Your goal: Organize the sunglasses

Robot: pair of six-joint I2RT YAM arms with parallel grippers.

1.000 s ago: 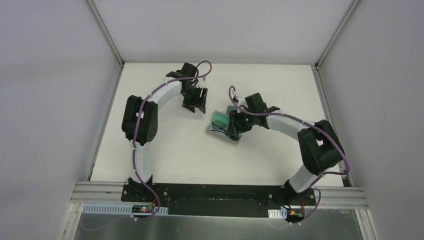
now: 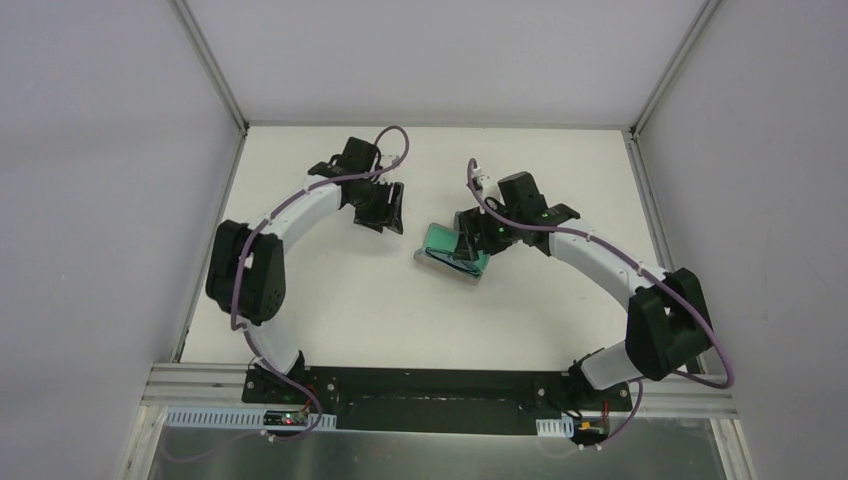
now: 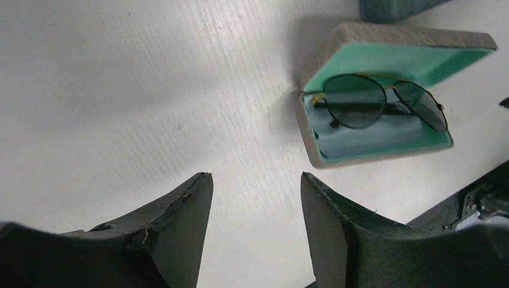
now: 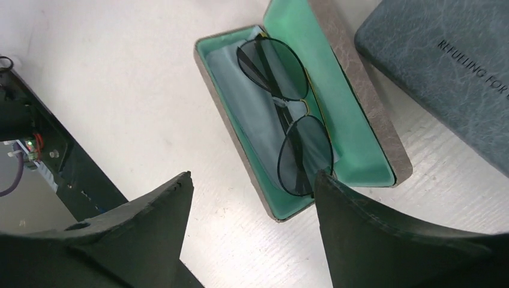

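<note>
The sunglasses, dark-lensed with a thin gold bridge, lie folded inside the green-lined case on top of a blue-grey cloth. Its lid stands raised on the far side. In the right wrist view my right gripper is open above the case, nothing between its fingers, apart from the glasses. My left gripper is also open and empty, to the left of the case over bare table. Seen from the left wrist, the sunglasses sit wholly within the case's walls.
A dark blue-grey box with printed lettering lies just behind the raised lid, partly out of frame. White tabletop is clear to the left and in front. Grey walls border the table.
My right gripper has risen. My left gripper has shifted left and slightly toward the front.
</note>
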